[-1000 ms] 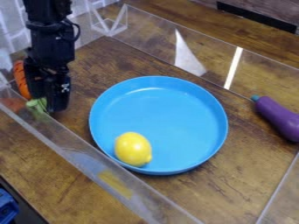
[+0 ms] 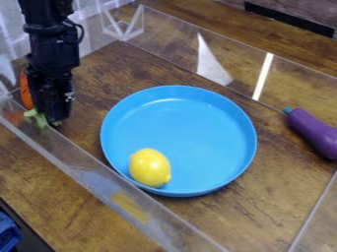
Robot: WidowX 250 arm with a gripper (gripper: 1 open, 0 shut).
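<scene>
My black gripper (image 2: 53, 99) reaches down at the left of the tray, its fingers over an orange carrot (image 2: 24, 90) with a green top (image 2: 39, 119) that lies against the clear wall. Whether the fingers hold the carrot is hard to tell. A blue plate (image 2: 192, 133) sits at the centre with a yellow lemon (image 2: 150, 167) on its lower left part.
A purple eggplant (image 2: 312, 132) lies at the right, outside the plate. Clear walls border the wooden surface (image 2: 140, 56). The area above the plate is bare. A dark blue object (image 2: 16, 236) shows at the bottom left corner.
My gripper has shifted slightly to the left, over the carrot, partly covering its green top. The plate, lemon and eggplant are unmoved.
</scene>
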